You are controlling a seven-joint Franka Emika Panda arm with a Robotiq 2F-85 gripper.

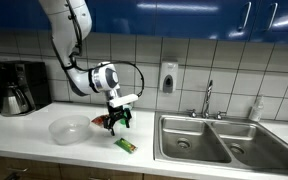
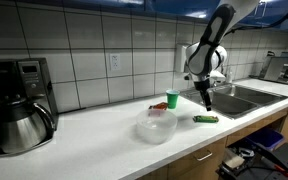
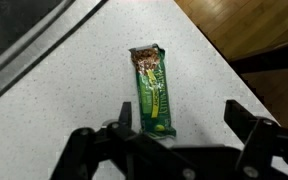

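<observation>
A green snack bar packet [image 3: 152, 90] with a brown end lies flat on the white counter. In exterior view 1 the same packet [image 1: 127, 145] rests just left of the sink, and in exterior view 2 the packet [image 2: 205, 119] is close to the counter's front edge. My gripper stands open, its dark fingers [image 3: 241, 117] spread wide with only counter and part of the packet seen between them. From the side, the gripper [image 1: 119, 122] hangs above and slightly behind the packet, apart from it.
A pale, see-through bowl [image 2: 156, 126] sits left of the arm. Behind it are a green cup [image 2: 172, 98] and a red item [image 2: 159, 106]. The double sink [image 1: 194, 139] lies to the right. A coffee maker [image 2: 22, 105] occupies the far left; the counter between is otherwise bare.
</observation>
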